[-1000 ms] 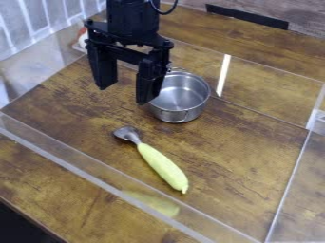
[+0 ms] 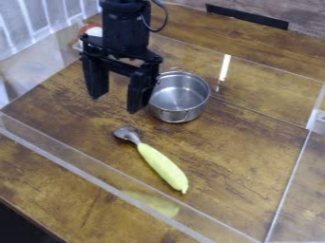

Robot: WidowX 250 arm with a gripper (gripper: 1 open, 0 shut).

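Note:
The black gripper (image 2: 117,84) hangs over the left middle of the wooden board, its fingers pointing down and apart, open, with nothing seen between them. Just right of it stands an empty steel pot (image 2: 180,95). Below them, nearer the front, lies a pale yellow-green spoon (image 2: 162,163) with a metal end toward the upper left.
A partly hidden red and white object (image 2: 91,34) sits behind the arm at the upper left. Clear plastic walls border the wooden surface (image 2: 76,171). The right side and lower left of the surface are bare.
The arm and gripper have shifted slightly down and to the left, revealing more of the pot's left side. The pot and spoon have not moved.

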